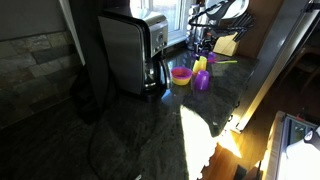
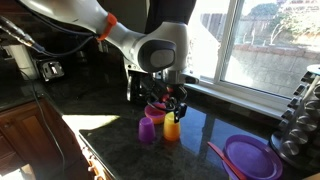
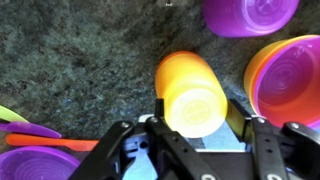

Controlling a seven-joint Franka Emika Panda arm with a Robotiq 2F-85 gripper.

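Note:
A yellow-orange cup is held in my gripper just off the dark counter, its closed base facing up towards the wrist camera. My gripper is part open around it, a finger on either side; the fingers touch its wall. In exterior view 2 the gripper is above the yellow-orange cup, with its fingertips near the cup's top. From exterior view 1, the yellow-orange cup shows below the arm, the fingers too small to make out.
Close beside are a purple cup and a pink-and-yellow bowl. A purple plate with a red utensil lies to the right in exterior view 2, near a spice rack. The coffee maker stands left of the bowl in exterior view 1.

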